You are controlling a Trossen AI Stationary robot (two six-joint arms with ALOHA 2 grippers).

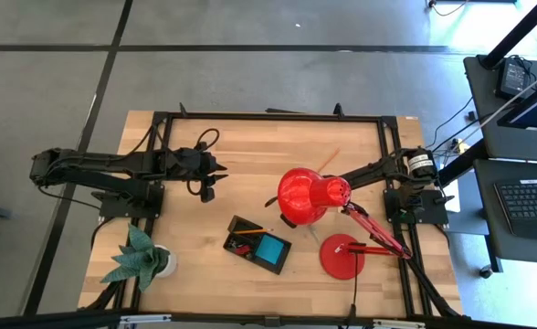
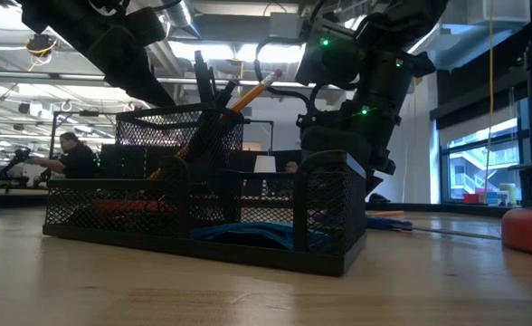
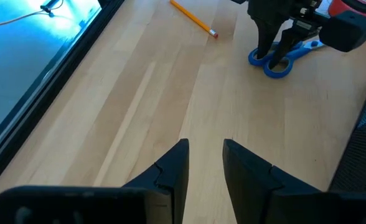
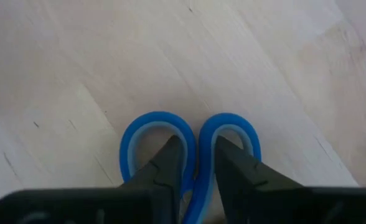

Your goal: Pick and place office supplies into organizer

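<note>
Blue-handled scissors point(image 3: 277, 66) lie by the table surface in the left wrist view. My right gripper is shut on them, one finger point(image 4: 165, 167) in each handle loop, pinching the inner sides together; in the high view the lamp head hides it. The black mesh organizer point(image 1: 279, 264) holds a blue pad point(image 1: 269, 249), something red and a pencil point(image 2: 251, 94) leaning out. My left gripper stands open and empty over bare wood.
Loose on the table is an orange pencil point(image 3: 194, 18). The red lamp point(image 1: 302, 195) overhangs the right half, its round base point(image 1: 338, 262) beside the organizer. A potted plant point(image 1: 137, 257) stands front left. Centre-left wood is clear.
</note>
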